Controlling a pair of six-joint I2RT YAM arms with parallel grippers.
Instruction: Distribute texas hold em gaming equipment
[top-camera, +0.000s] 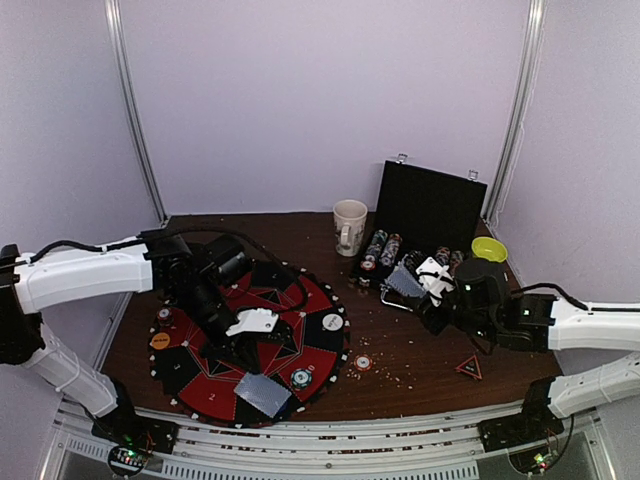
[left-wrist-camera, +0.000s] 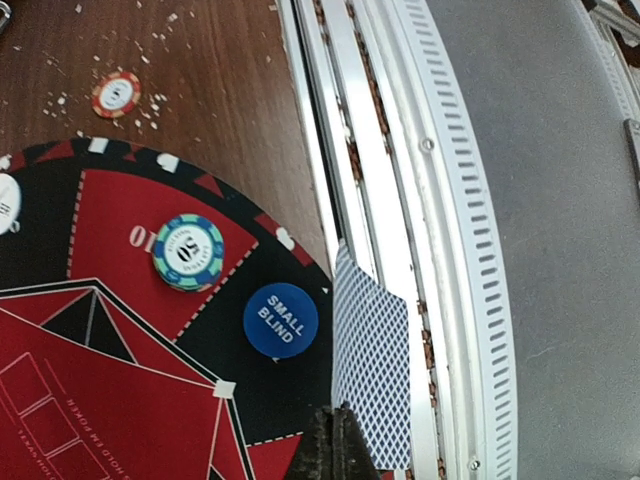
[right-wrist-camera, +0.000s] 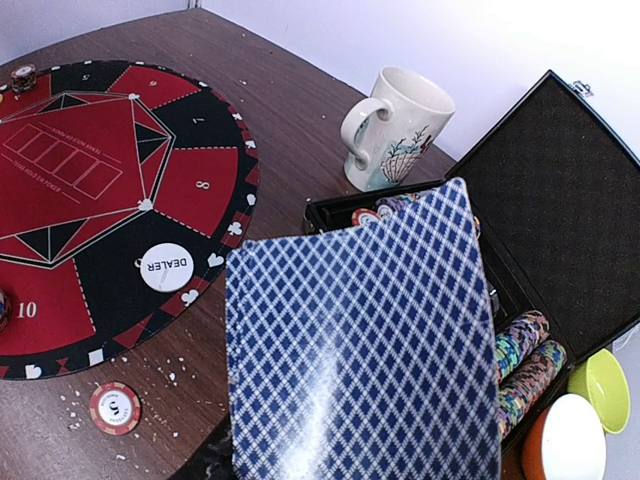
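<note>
A blue-checked playing card is pinched in my left gripper, which is shut on it above the front of the round poker mat. In the top view that card covers the small blind marker's spot; the blue small blind button shows beside it in the left wrist view. My right gripper is shut on blue-checked cards, held up in front of the chip case. They hide most of its own fingers. A teal chip rests on the mat's section 10. The white dealer button lies near the rim.
The open black chip case stands at the back right, beside a white mug and a green bowl. A red chip and a red triangle lie on bare table at the front.
</note>
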